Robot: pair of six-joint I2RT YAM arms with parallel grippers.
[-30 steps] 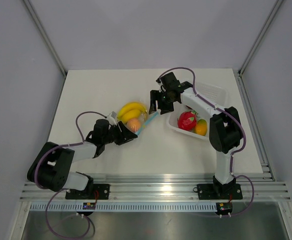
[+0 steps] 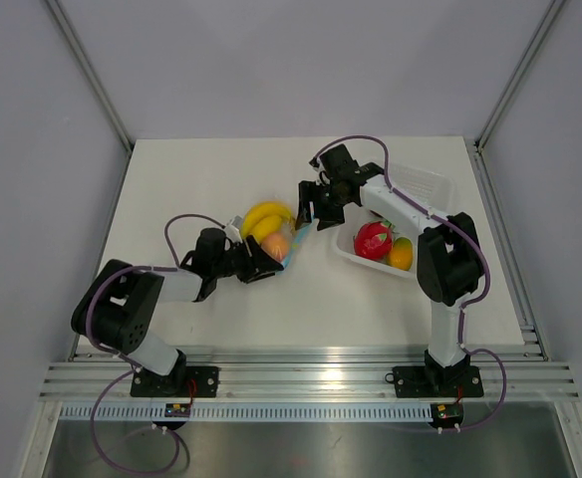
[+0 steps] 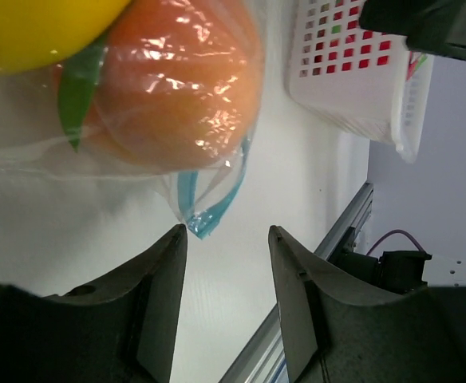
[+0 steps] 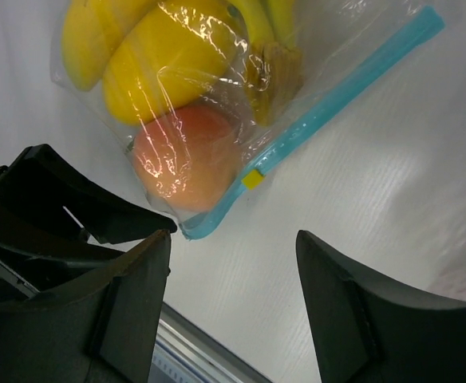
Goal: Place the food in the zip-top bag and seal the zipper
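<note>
A clear zip top bag (image 4: 329,48) lies on the table, with a banana (image 2: 267,211), a yellow mango-like fruit (image 4: 169,64) and an orange-pink round fruit (image 4: 187,155) inside. Its blue zipper strip (image 4: 313,120) runs along the right-hand edge, with a small yellow slider (image 4: 252,179) near the lower end. My left gripper is part open beside that lower end; the strip's corner lies just past its fingertips, with nothing seen held. At the strip's upper end in the top view, my right gripper (image 2: 319,221) stands open and empty.
A white basket (image 2: 371,264) right of the bag holds a red item (image 2: 373,240), an orange fruit (image 2: 401,254) and greens. My right arm reaches across it. The table's front is clear.
My left gripper has moved up and right, toward the bag's lower end. The strip's lower end and the round fruit have shifted slightly right. My right arm has stayed still.
</note>
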